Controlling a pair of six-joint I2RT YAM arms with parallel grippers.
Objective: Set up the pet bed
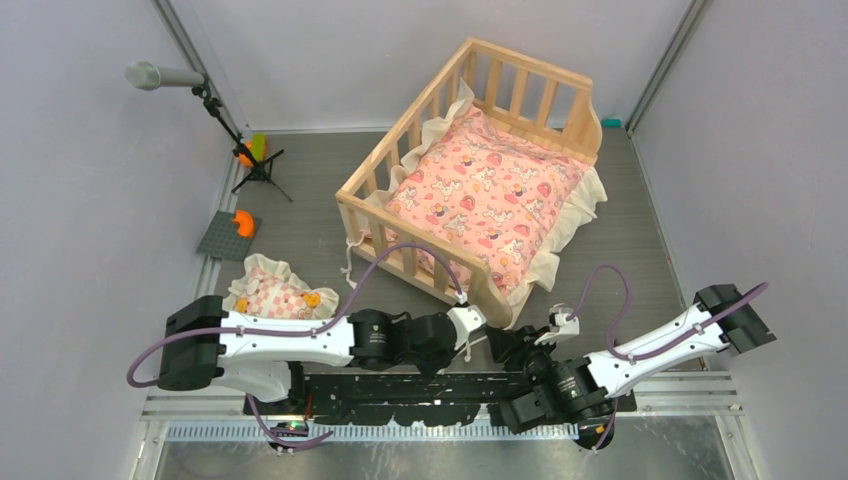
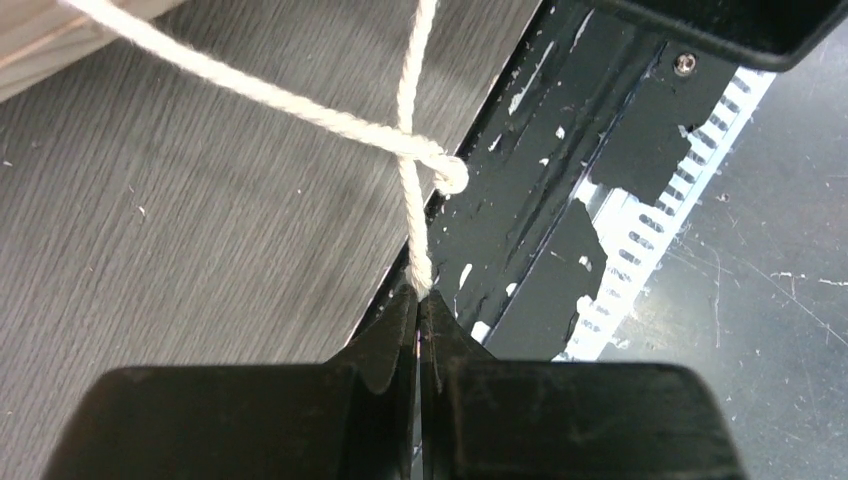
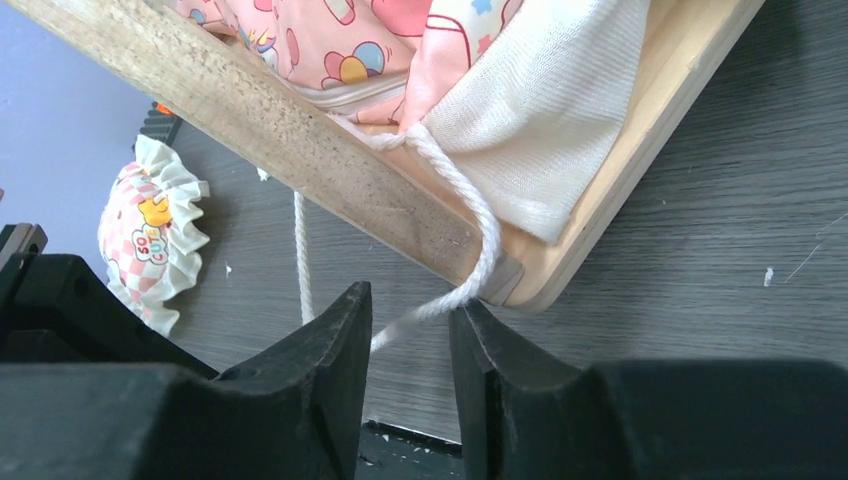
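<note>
In the top view the wooden pet bed (image 1: pixel 460 63) holds a pink patterned cushion (image 1: pixel 480 195) with cream ruffles. A white cord (image 2: pixel 230 80) runs from the bed; in the left wrist view my left gripper is shut on it, with a knot just beyond. My right gripper is beside the bed's near corner, fingertips apart, with the cord (image 3: pixel 470 205) crossing at them. A white cloth (image 3: pixel 540 120) and pink fabric lie at that corner.
A small ruffled pillow (image 1: pixel 270 295) lies at the left. Behind it are a dark grid plate (image 1: pixel 225 240) with an orange piece and a stand (image 1: pixel 260 172). Bare floor (image 1: pixel 640 230) shows right of the bed.
</note>
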